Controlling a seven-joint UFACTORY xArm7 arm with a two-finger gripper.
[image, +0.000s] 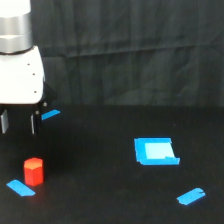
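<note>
On the dark table at the lower left stands a small red block (34, 172). Above and slightly left of it, near the image's left edge, hangs my gripper (18, 122), pointing down. Its two dark fingers are spread apart, and nothing shows between them. The fingertips are clear of the block in the image; how far they are from it in depth I cannot tell. To the right, a white square patch framed with blue tape (158, 151) lies on the table.
Blue tape strips mark the table: one left of the block (20, 188), one at the lower right (190, 196), and one behind the gripper (50, 115). Dark curtain (130, 50) hangs at the back. Between block and taped square the table is clear.
</note>
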